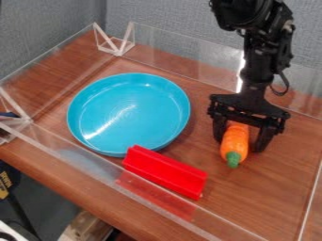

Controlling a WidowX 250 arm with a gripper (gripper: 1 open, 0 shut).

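An orange toy carrot (pixel 234 143) with a green tip lies on the wooden table on the right side of the camera view, tip toward the front. My black gripper (pixel 240 127) is low over the carrot's rear part, its fingers on either side of it; whether they grip it cannot be told. A blue plate (pixel 127 109) lies to the left, and a red block (pixel 165 171) lies in front of the plate, left of the carrot.
Clear plastic walls with white brackets (pixel 113 43) border the table (pixel 189 73). The table's front right and back left are mostly bare.
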